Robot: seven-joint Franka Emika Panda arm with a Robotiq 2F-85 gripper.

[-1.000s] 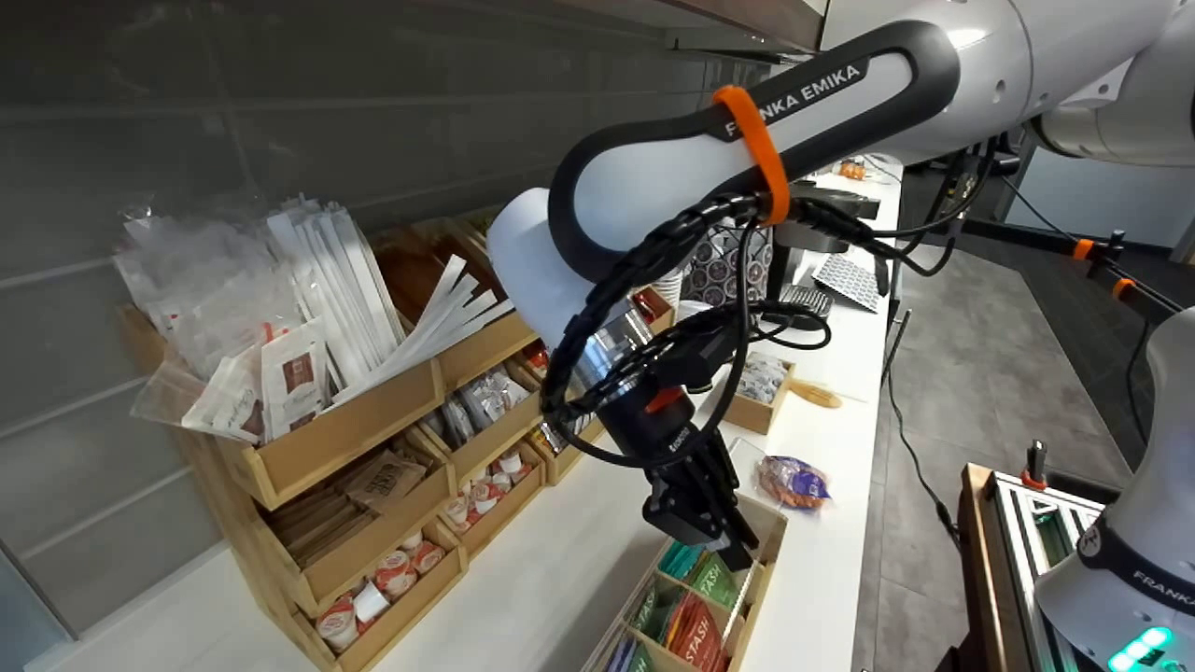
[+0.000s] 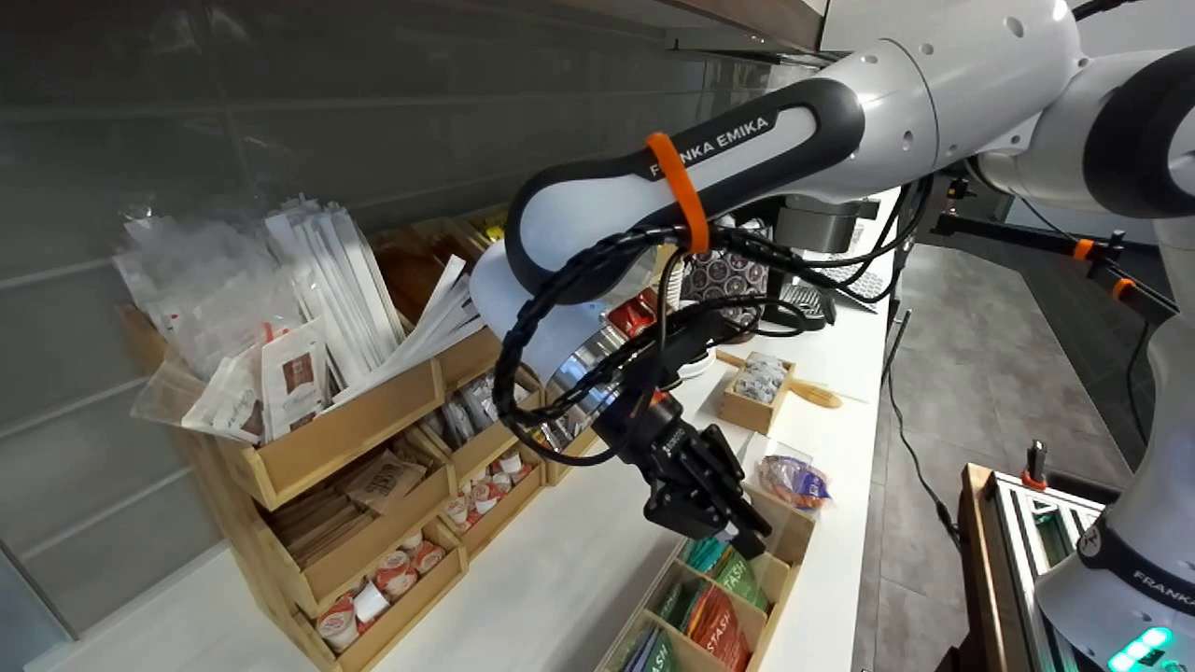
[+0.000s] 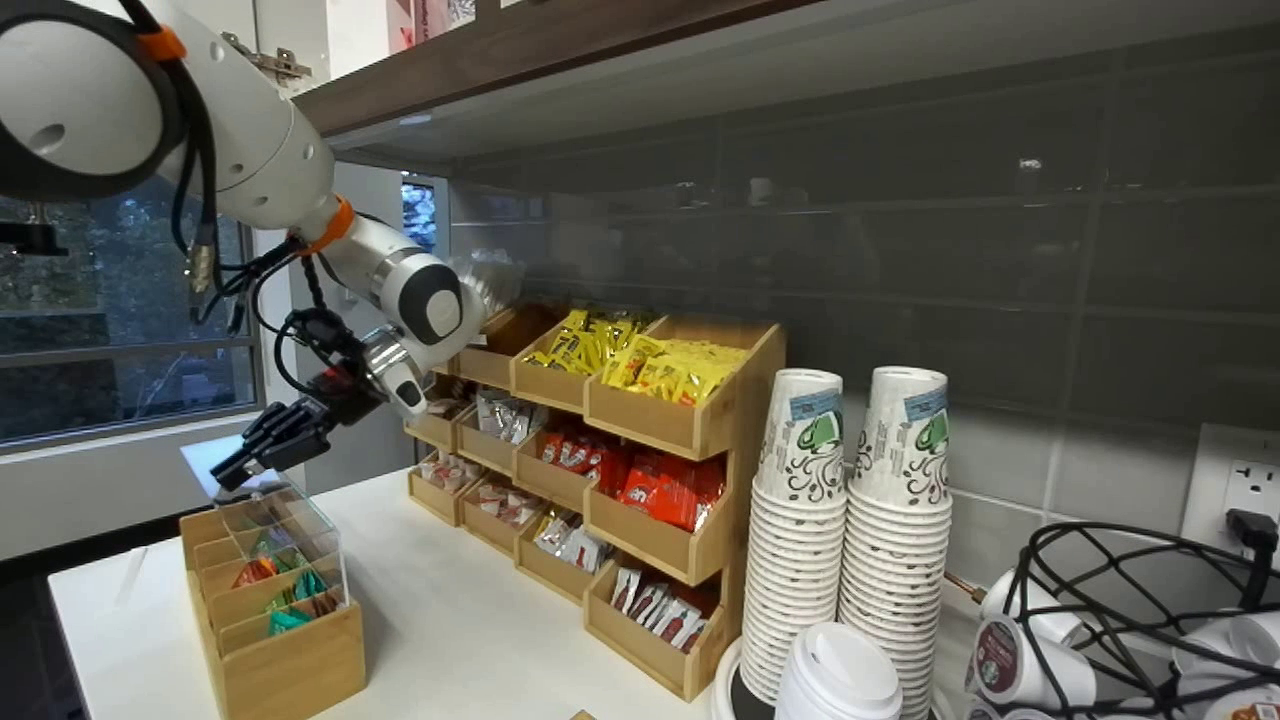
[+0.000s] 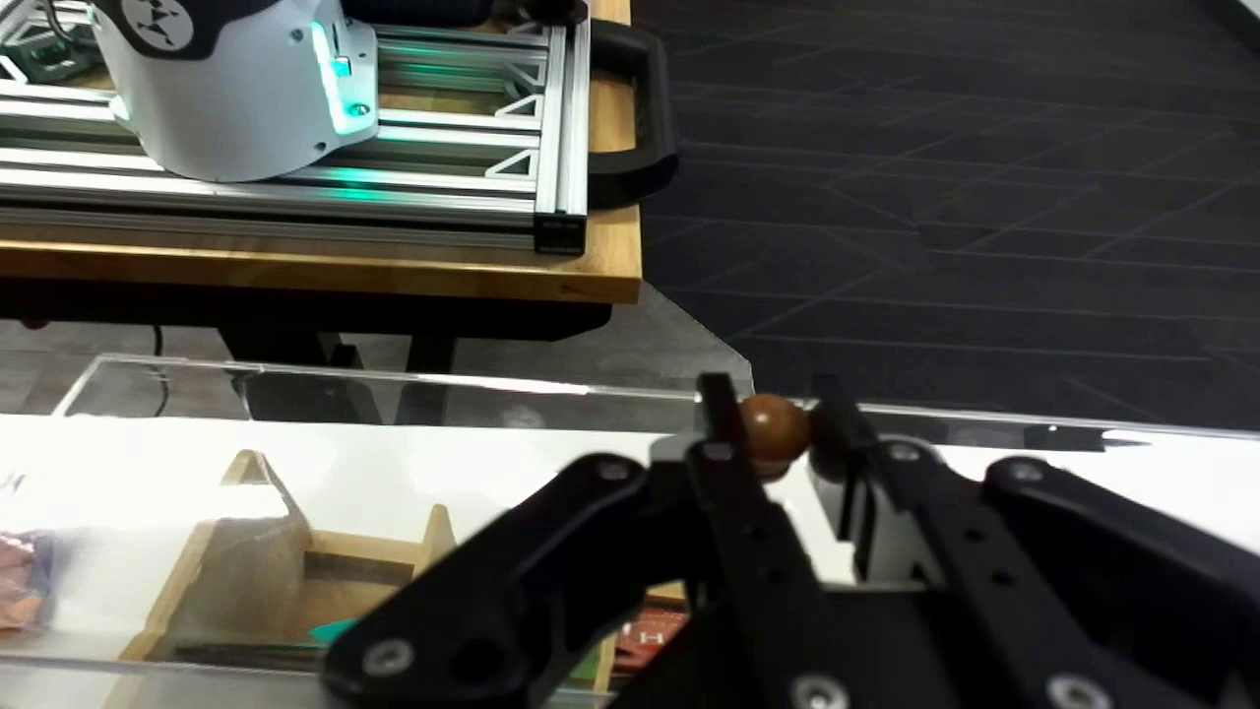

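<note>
In the wrist view my gripper is shut on a small round brown knob [image 4: 774, 432], which sits at the edge of a clear plastic lid [image 4: 520, 398]. From the second exterior view, the clear lid [image 3: 314, 536] stands tilted up over the wooden tea box [image 3: 294, 660], with the gripper [image 3: 230, 475] at its upper edge. The box holds several colored tea packets [image 2: 717, 627] in its compartments. Above the box's far end, the gripper [image 2: 752, 542] hides the knob in the first exterior view.
A tiered wooden rack [image 3: 648, 546] of packets stands along the wall, with stacked paper cups [image 3: 792, 528] beside it. A purple-wrapped package [image 2: 793, 482] lies near the counter's edge. White counter [image 2: 538, 560] between rack and box is clear.
The arm has shifted and its wrist has tilted, with the gripper at about the same height and moved slightly sideways. The clear lid now shows raised, and the tea box has slid a little to the right.
</note>
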